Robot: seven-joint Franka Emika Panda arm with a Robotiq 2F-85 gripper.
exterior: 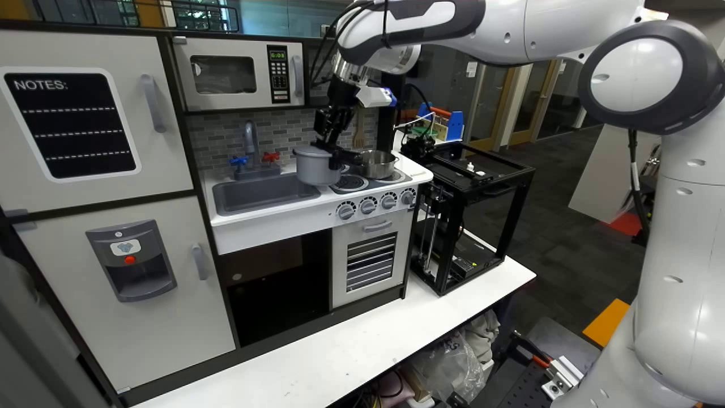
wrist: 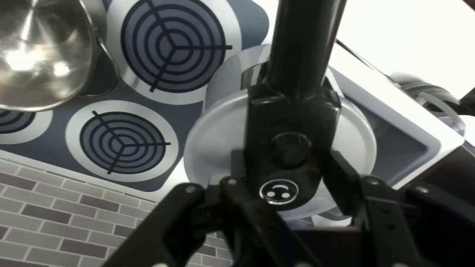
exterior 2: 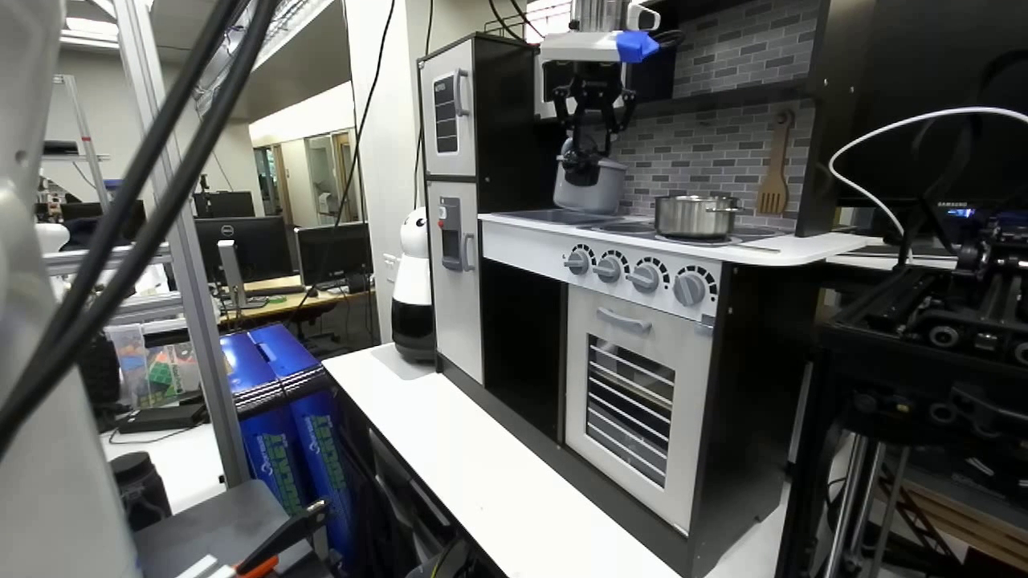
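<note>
A grey pot (exterior: pixel 316 166) is between the sink and the burners in exterior view 1, seemingly just clear of the counter. My gripper is shut on a black piece (wrist: pixel 291 127) with a smiley mark and a thick black handle, above the pot. In the wrist view the fingers (wrist: pixel 238 164) press on both sides of this piece. It hides the pot's middle, so how it joins the pot cannot be seen. Exterior view 2 shows the gripper (exterior 2: pixel 593 111) directly over the pot (exterior 2: pixel 589 185).
A shiny metal pot (exterior 2: pixel 695 217) sits on the right burners, close to the black handle in exterior view 1. The grey sink (exterior: pixel 265 195) is empty, left of the held pot. Behind rise the faucet (exterior: pixel 251 139) and a brick-pattern wall (exterior 2: pixel 718 159). A bare burner (wrist: pixel 122 142) shows beside the pot.
</note>
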